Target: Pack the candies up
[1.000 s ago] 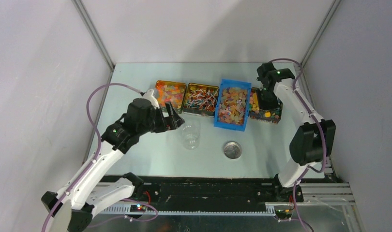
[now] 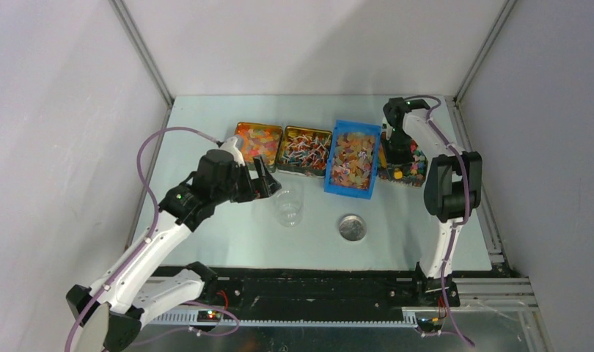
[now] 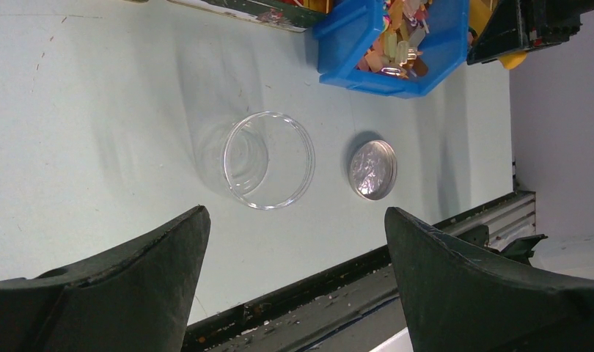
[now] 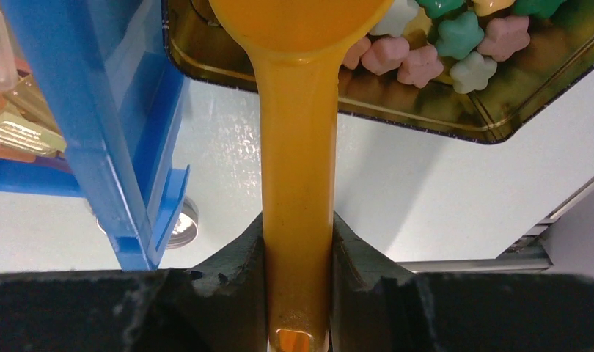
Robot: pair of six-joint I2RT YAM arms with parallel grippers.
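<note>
My right gripper is shut on the handle of an orange scoop point(image 4: 299, 147). The scoop's bowl is over the right-hand tin point(image 4: 492, 136) of star-shaped candies point(image 4: 459, 35); the view cuts off the bowl, so its contents are hidden. From above, the right arm covers part of this tin. An empty clear jar point(image 2: 288, 209) stands upright at mid-table. My left gripper point(image 2: 269, 178) stands open above and just left of the jar, nothing between its fingers. A round metal lid point(image 2: 352, 228) lies to the jar's right.
Along the back are a tin of gummy candies point(image 2: 259, 138), a tin of wrapped candies point(image 2: 304, 149) and a blue basket point(image 2: 350, 192) of mixed candies, close beside the scoop. The front table is clear around the jar and lid.
The right arm has swung left, its gripper and scoop shifting slightly left over the right-hand tin. The left arm, jar and lid have stayed essentially in place.
</note>
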